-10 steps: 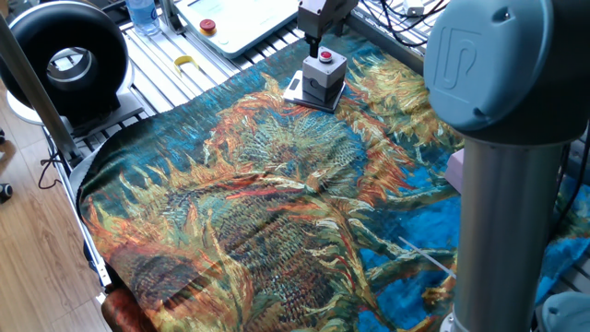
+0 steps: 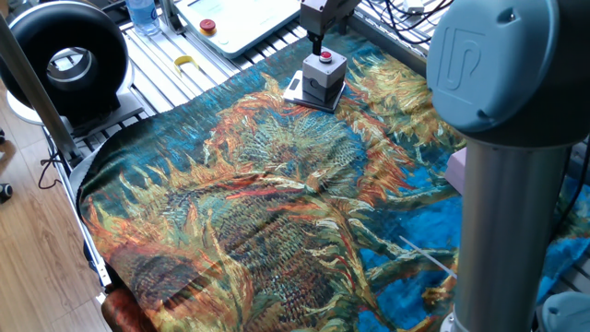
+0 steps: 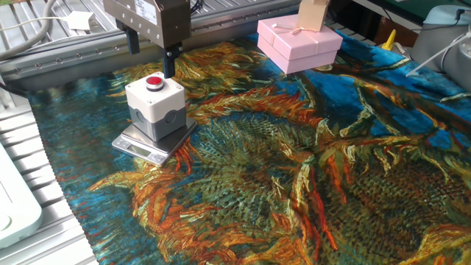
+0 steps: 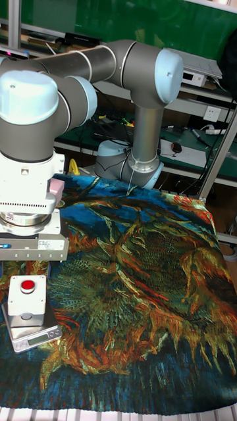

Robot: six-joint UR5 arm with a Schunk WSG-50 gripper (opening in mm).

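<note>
A white-and-grey button box [image 3: 156, 110] with a red push button [image 3: 154, 82] on top stands upright on a small silver scale [image 3: 140, 147]. Exterior view 1 has the same box [image 2: 324, 76] near the cloth's far edge. My gripper [image 3: 151, 63] hangs above and just behind the box, its two dark fingers [image 3: 169, 65] well apart with nothing between them. In exterior view 3 the gripper body [image 4: 31, 245] is over the far side of the box [image 4: 26, 300], and its fingers are hidden there.
A sunflower-patterned cloth [image 2: 249, 212] covers the table, with wide bare room on it. A pink gift box [image 3: 298, 46] sits at the far side, carrying a small tan block [image 3: 313, 13]. A pale tray with another red button [image 2: 208, 27] and a yellow ring [image 2: 187, 63] lie beyond the cloth.
In exterior view 1 my gripper has shifted slightly to the right over the last second, staying by the box. The box and scale have not moved.
</note>
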